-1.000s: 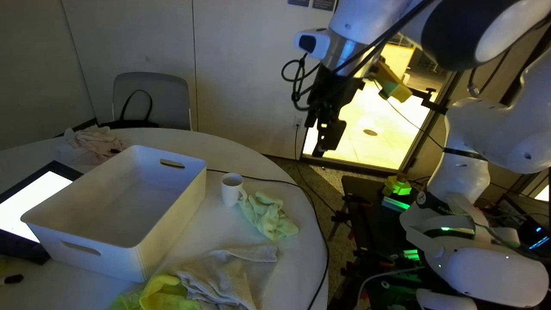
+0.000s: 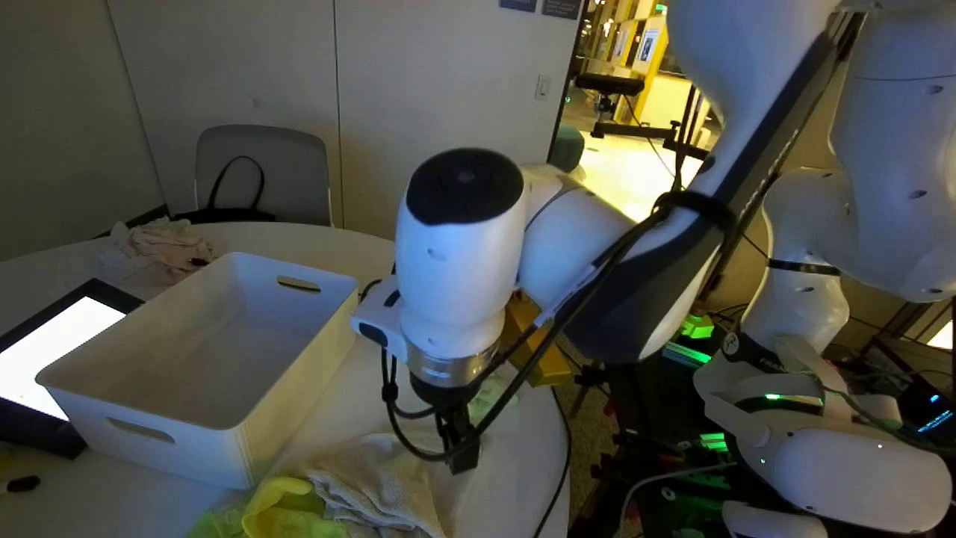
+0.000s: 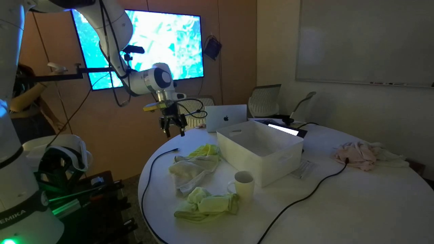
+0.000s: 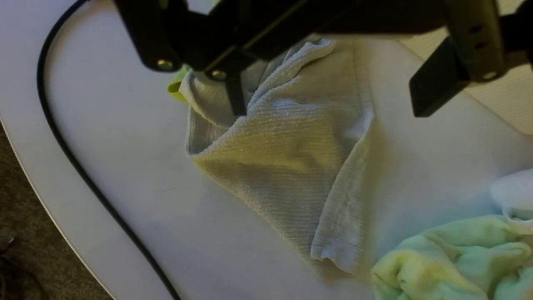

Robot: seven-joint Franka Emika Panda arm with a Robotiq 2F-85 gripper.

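My gripper stands open above the table, its fingers (image 4: 439,82) spread with nothing between them. Below it in the wrist view lies a grey-beige towel (image 4: 295,155), flat with folded edges. Exterior view 2 shows the gripper (image 3: 174,129) in the air, clear of the cloths. A bright yellow cloth (image 3: 205,150) lies against the towel's far side. Closer to that camera is a crumpled pale green cloth (image 3: 211,204) beside a white mug (image 3: 244,185). The large white bin (image 3: 260,162) looks empty. In exterior view 1 the arm hides the mug and most of the green cloth.
A black cable (image 4: 80,170) runs along the table's edge. Behind the bin are a laptop (image 3: 225,118) and a lit tablet (image 3: 284,129). Pinkish cloths (image 3: 358,154) lie on the far right side. Open tabletop surrounds the second cable (image 3: 303,202).
From high on the right, my arm has swung left and down over the table near the towel. The cloths and bin have not visibly moved; the mug is now hidden in exterior view 1.
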